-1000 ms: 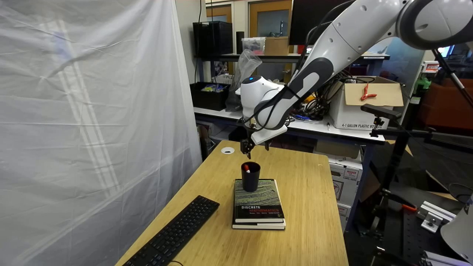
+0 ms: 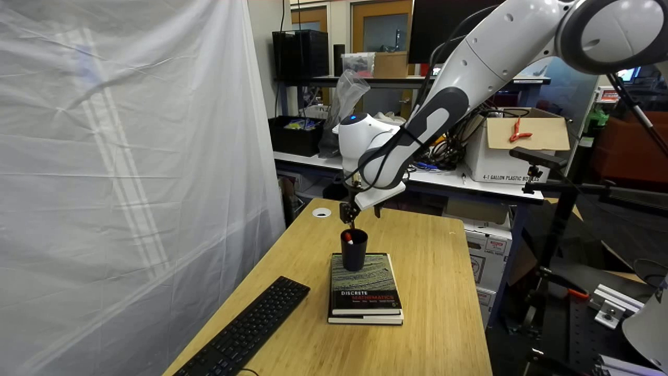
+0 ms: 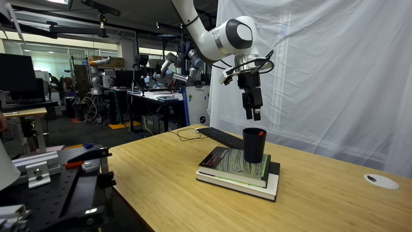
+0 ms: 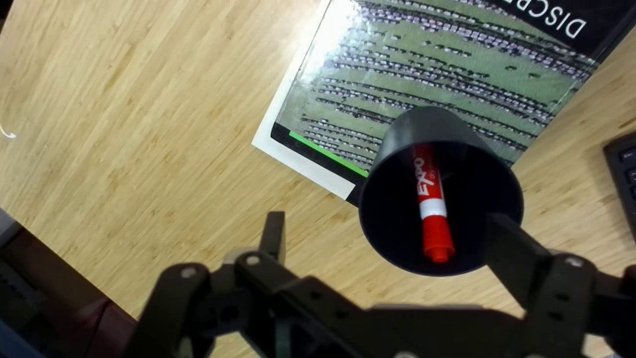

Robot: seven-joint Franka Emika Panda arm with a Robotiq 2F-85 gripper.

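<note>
A black cup (image 3: 253, 145) stands upright on the upper of two stacked books (image 2: 363, 285). Inside the cup leans a red marker (image 4: 434, 206) with a white band, its red cap end toward the rim. My gripper (image 3: 253, 115) is above the cup, apart from it in exterior view 2. In the wrist view its fingers (image 4: 274, 235) are spread wide, with nothing held between them. There the cup's mouth sits nearer the right finger than the left one. Most of the marker shows; its lower end is hidden in the cup.
A black keyboard (image 2: 247, 329) lies along the table's curtain side, beside the books. A white round disc (image 3: 381, 181) is set at the table's far end. The wooden table (image 2: 432, 282) is bare on the other side of the books.
My gripper has come down slightly, closer to the cup. The cup, marker and books have stayed where they were.
</note>
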